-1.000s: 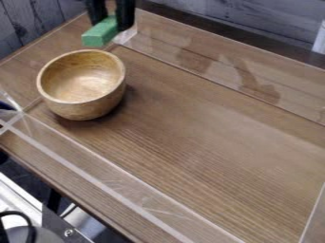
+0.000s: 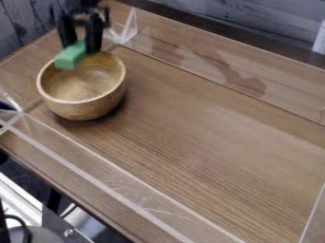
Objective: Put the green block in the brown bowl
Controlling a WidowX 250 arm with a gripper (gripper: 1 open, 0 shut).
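The brown bowl (image 2: 86, 102) rests upright on the left part of the wooden table. My black gripper (image 2: 79, 47) comes in from the top left and is shut on the green block (image 2: 68, 57). In the picture the block overlaps the bowl's far rim, with its lower end over the opening. Whether the block touches the rim cannot be told from this angle. The inside of the bowl that shows is bare. Blur hides the exact line of the fingers.
Clear wooden table (image 2: 210, 138) stretches to the right of the bowl. Strips of clear tape run along the table's left edge and across its back. Dark cables and a grey object (image 2: 57, 223) lie beyond the edge at lower left.
The gripper has carried the green block left and down toward the bowl. It was behind and above the bowl before; now it overlaps the far rim. The bowl has stayed put.
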